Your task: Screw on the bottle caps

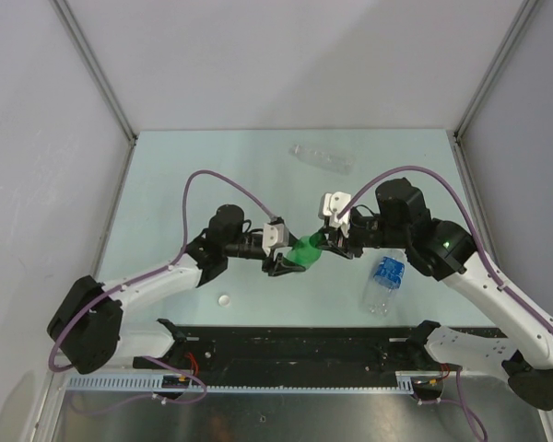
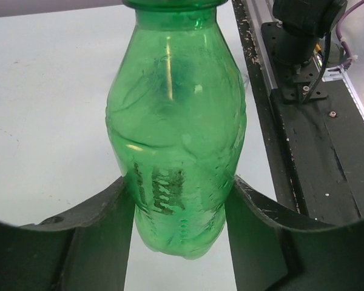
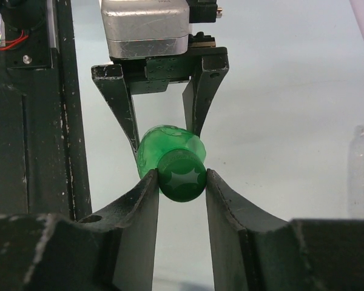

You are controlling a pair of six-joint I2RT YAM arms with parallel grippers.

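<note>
A green plastic bottle [image 1: 303, 250] is held between both grippers above the table's middle. My left gripper is shut on its body, which fills the left wrist view with the neck upward. My right gripper is shut on the green cap [image 3: 181, 176] at the bottle's top, seen end-on in the right wrist view; whether the cap is seated cannot be told. A small white cap [image 1: 224, 300] lies on the front left of the table.
A clear bottle [image 1: 323, 157] lies at the back; another bottle with a blue label [image 1: 387, 276] lies at the right, under the right arm. The table [image 1: 175, 166] is free at the back left.
</note>
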